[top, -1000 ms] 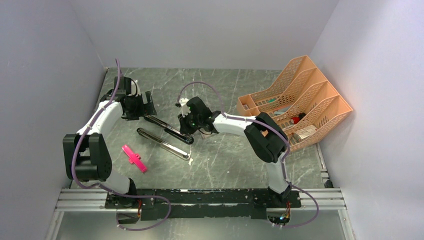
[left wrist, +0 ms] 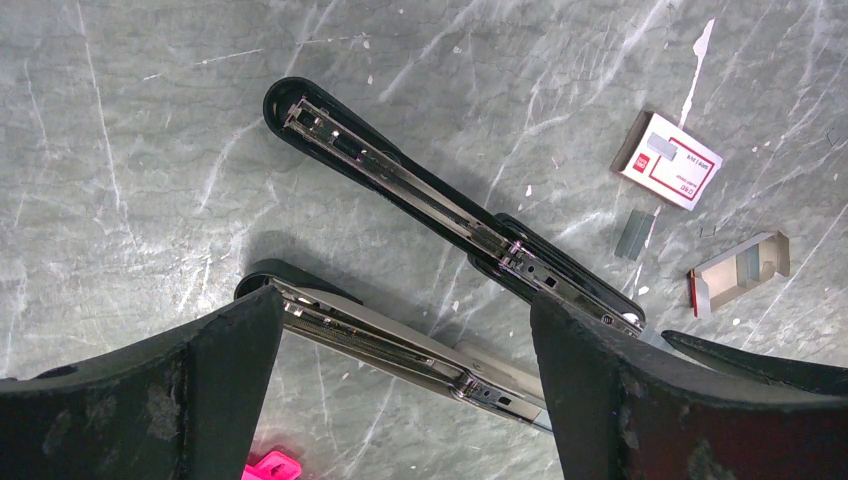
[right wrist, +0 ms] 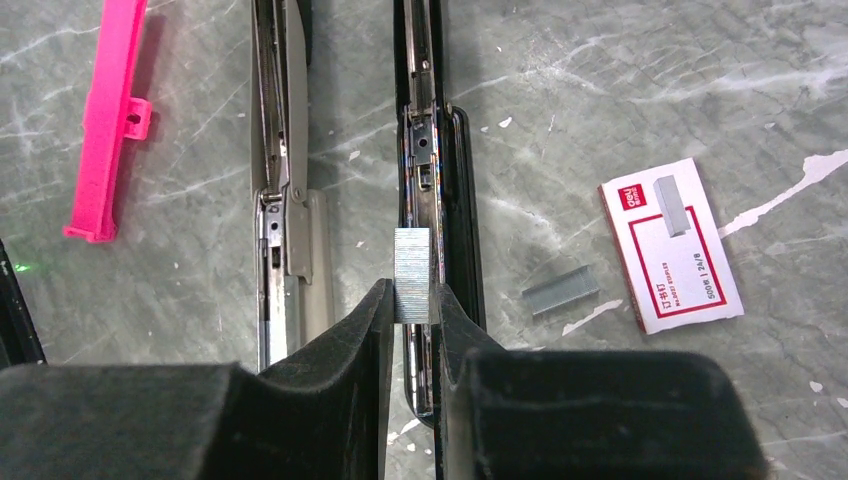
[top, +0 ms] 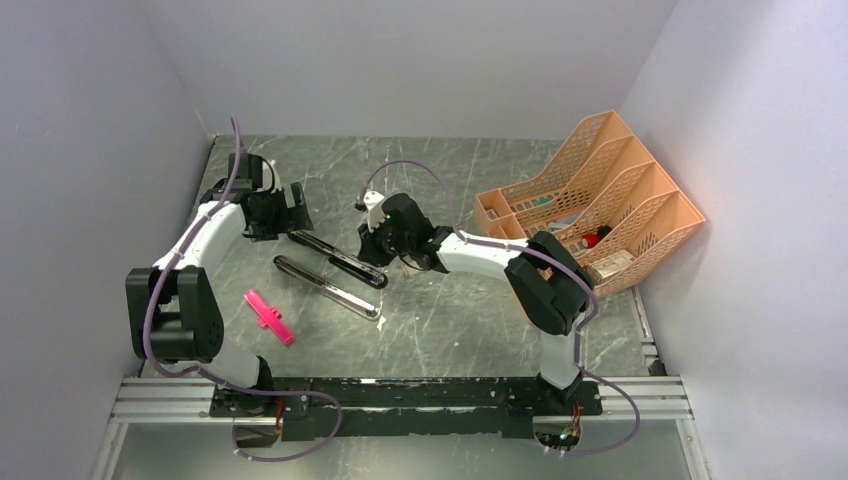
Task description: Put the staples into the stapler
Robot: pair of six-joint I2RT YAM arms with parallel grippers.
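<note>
The black stapler [top: 335, 258] lies opened out on the table, its metal channel [left wrist: 440, 208] exposed. In the right wrist view, my right gripper is shut on a silver strip of staples [right wrist: 412, 262]. The strip lines up lengthwise over the black stapler's metal channel; whether it touches the channel, I cannot tell. My left gripper is open and empty, held above the staplers at the left end. A second, grey stapler [left wrist: 370, 345] lies beside the black one, also opened.
Right of the black stapler are a loose staple strip [right wrist: 562, 291], a white staple box [right wrist: 672, 245] with a strip printed on it, and a small open box [left wrist: 742, 272]. A pink bar with a small side tab lies front left. An orange organizer [top: 600, 190] stands at the right.
My right arm has shifted slightly to the right, its elbow moving most, with the gripper still near the black stapler's right end. The left arm and both staplers look unmoved.
</note>
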